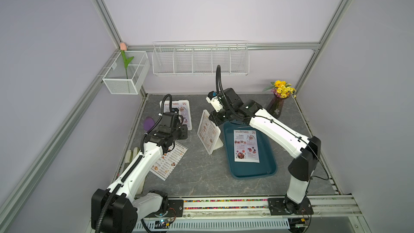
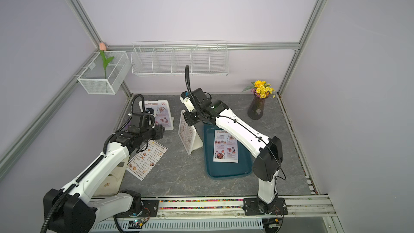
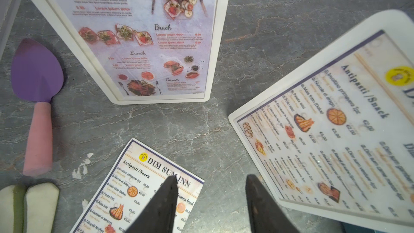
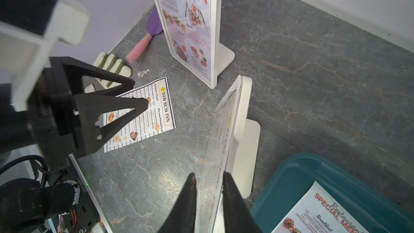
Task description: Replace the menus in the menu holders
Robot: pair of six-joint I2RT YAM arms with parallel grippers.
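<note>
The menu holder in the middle stands upright and shows a Dim Sum Inn menu. Farther back at the left, another holder carries a Special Menu sheet. A loose Dim Sum Inn menu lies flat on the table at the left, and a Special Menu sheet lies in the teal tray. My left gripper hangs above the table near the loose menu, part open and empty. Over the middle holder is my right gripper, part open; its fingertips overlap the holder in view, and contact cannot be judged.
A purple-and-pink spatula and pale green-and-white pieces lie at the left edge. A vase of flowers stands at the back right. Wire baskets hang on the back wall. The front middle of the table is clear.
</note>
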